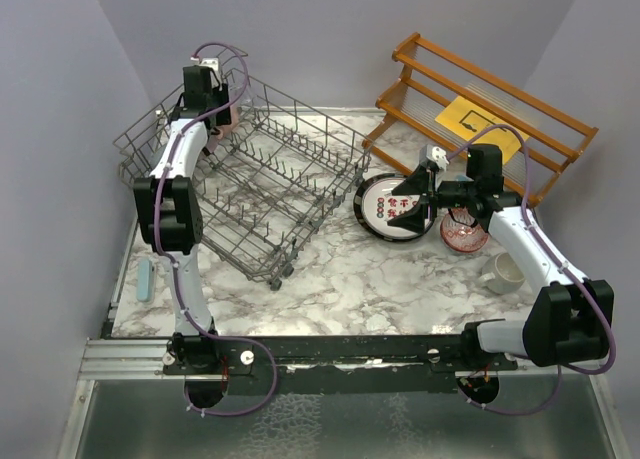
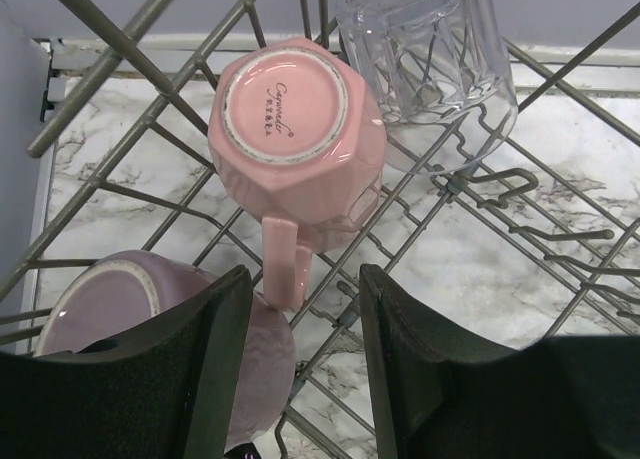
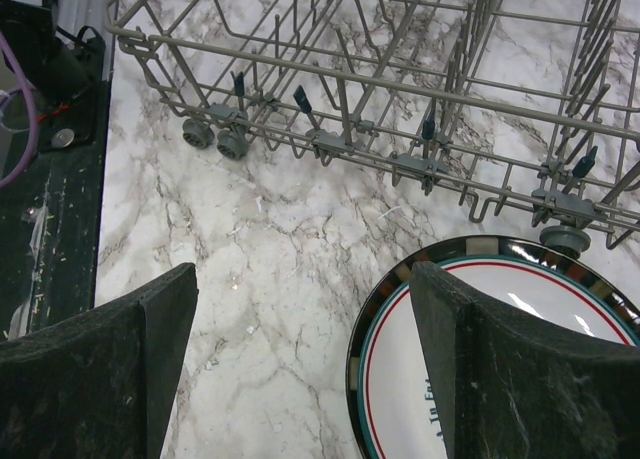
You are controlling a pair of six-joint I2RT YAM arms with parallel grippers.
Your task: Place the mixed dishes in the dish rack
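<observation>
A pink mug [image 2: 285, 114] rests upside down in the dish rack [image 1: 275, 264], its handle pointing toward my left gripper. That gripper is part open over the rack's back left corner; the handle shows between its fingertips with gaps on both sides. Beside the pink mug lies a tilted lilac mug [image 2: 215, 329], partly behind the left finger. A clear glass [image 2: 425, 59] stands on its other side. My right gripper is part open above the stacked plates [image 1: 380, 219], nothing gripped. A red-patterned bowl [image 1: 463, 237] and a white mug [image 1: 503, 274] are on the counter.
A wooden plate stand [image 1: 560, 124] with a yellow sheet [image 1: 480, 119] stands at the back right. Much of the rack's middle and front is empty. A light blue object [image 1: 146, 279] lies left of the left arm. Marble counter is clear at front centre.
</observation>
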